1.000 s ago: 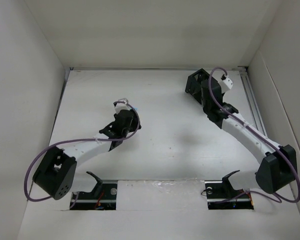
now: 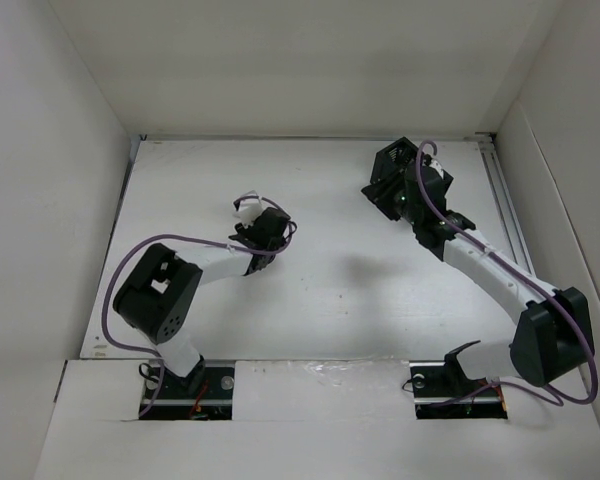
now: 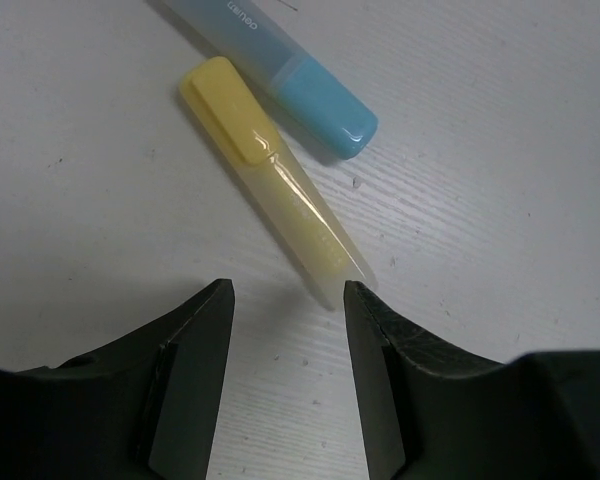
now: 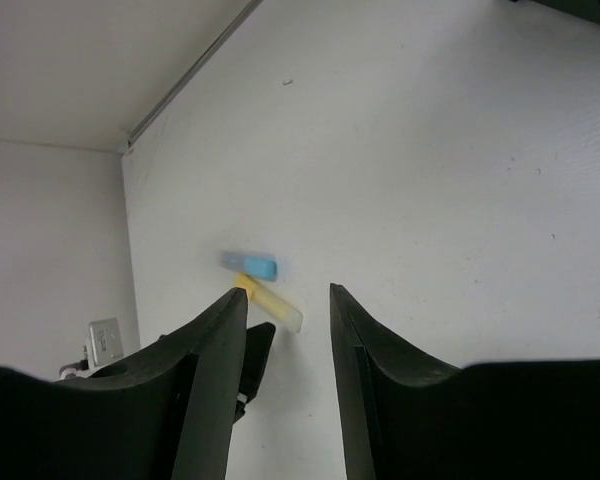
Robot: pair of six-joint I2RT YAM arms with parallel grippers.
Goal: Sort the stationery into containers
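A yellow highlighter [image 3: 270, 175] and a blue highlighter [image 3: 290, 75] lie side by side on the white table. My left gripper is open just beyond the yellow one's clear end, nothing between its fingers; in the top view it hides most of the highlighters. The right wrist view shows both highlighters [image 4: 260, 269] at left of the table. My right gripper stands open and empty by a dark container [image 2: 395, 158] at the back right of the top view.
White walls [image 2: 300, 70] enclose the table on the back and sides. The middle of the table [image 2: 325, 250] is clear.
The left arm's elbow has swung up and back, and its gripper has shifted slightly right and turned. My right gripper has turned leftward in front of the dark container.
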